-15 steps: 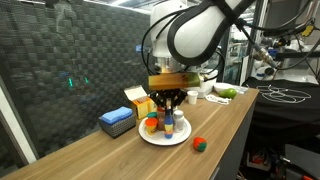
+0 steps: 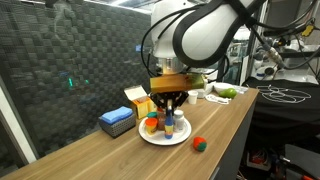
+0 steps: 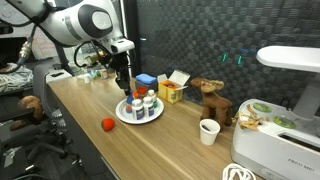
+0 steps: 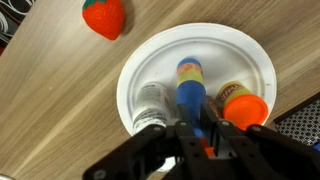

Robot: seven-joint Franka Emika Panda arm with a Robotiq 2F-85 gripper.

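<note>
A white plate [image 4: 140,75] on the wooden table carries several small bottles. My gripper [image 2: 169,108] points down over it, shut on a slim blue bottle [image 2: 169,127] with a yellow and orange band. In the wrist view this blue bottle [image 4: 190,88] reaches out from the dark fingers, over the plate's middle. An orange-capped bottle [image 4: 242,106] is to its right and a white bottle [image 4: 152,101] to its left. Whether the blue bottle's base touches the plate cannot be told.
A red strawberry [image 4: 103,16] lies on the table off the plate. Behind the plate are a yellow box [image 3: 172,91] and a blue container [image 2: 117,121]. A brown toy animal [image 3: 211,101] and white mug [image 3: 209,131] stand farther along; table between is clear.
The arm has shifted only slightly above the plate. The plate, the other bottles and the strawberry stay in place.
</note>
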